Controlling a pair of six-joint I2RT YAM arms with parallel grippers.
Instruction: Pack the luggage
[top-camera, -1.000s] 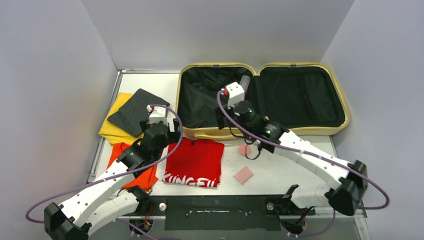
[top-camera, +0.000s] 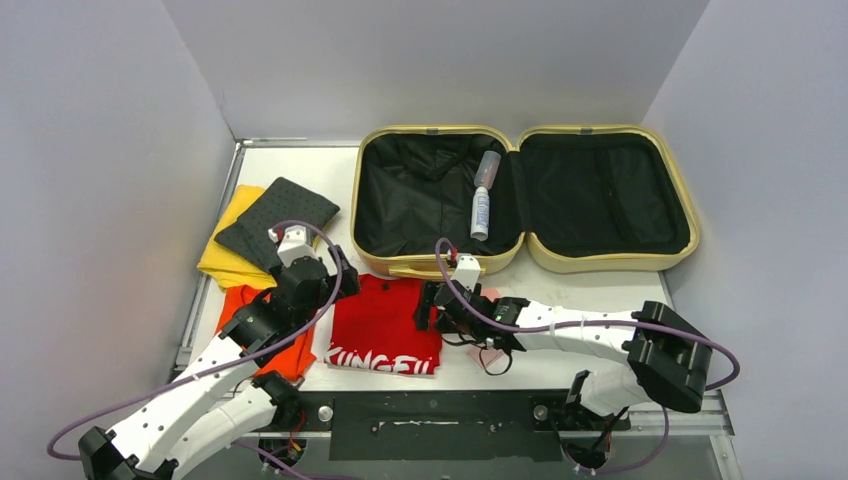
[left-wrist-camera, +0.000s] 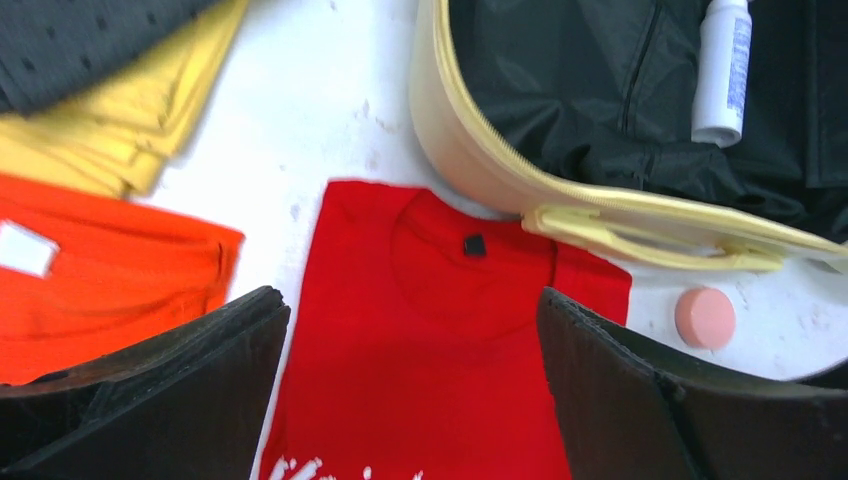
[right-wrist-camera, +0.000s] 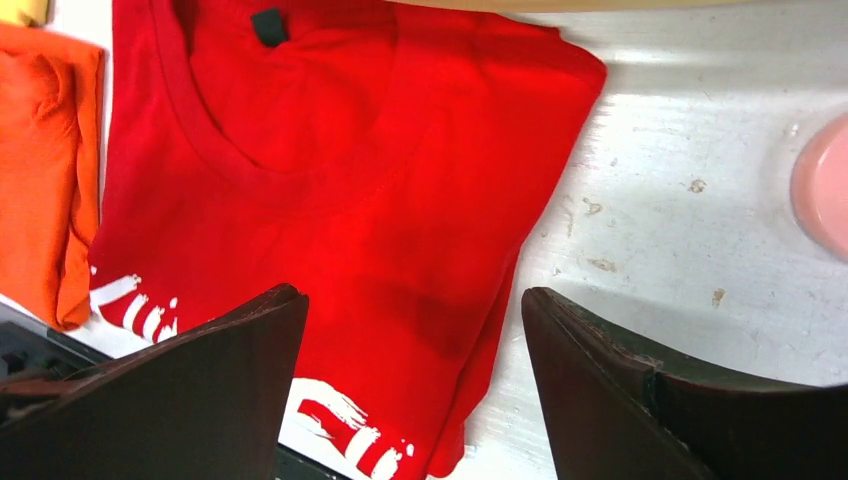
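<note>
A folded red shirt (top-camera: 380, 320) with white lettering lies flat in front of the open gold suitcase (top-camera: 437, 264). My right gripper is open above the shirt's right edge, one finger over the cloth and the other over bare table; nothing is between them. My left gripper stands open above the shirt's left part, also empty. In the suitcase's left half a white bottle (top-camera: 481, 213) and a clear one (top-camera: 488, 168) lie end to end. The right half is empty. Left of the shirt is a folded orange garment (left-wrist-camera: 110, 270).
A dark grey folded cloth (top-camera: 285, 215) rests on a yellow one (top-camera: 220, 262) at the back left. A round pink piece (left-wrist-camera: 705, 318) is on the table near the suitcase handle (left-wrist-camera: 650, 245). The right arm partly covers a pink square (top-camera: 488, 358). Walls enclose the table.
My right gripper has come from over the suitcase to the red shirt's right edge. The left gripper has shifted slightly downward in the top view.
</note>
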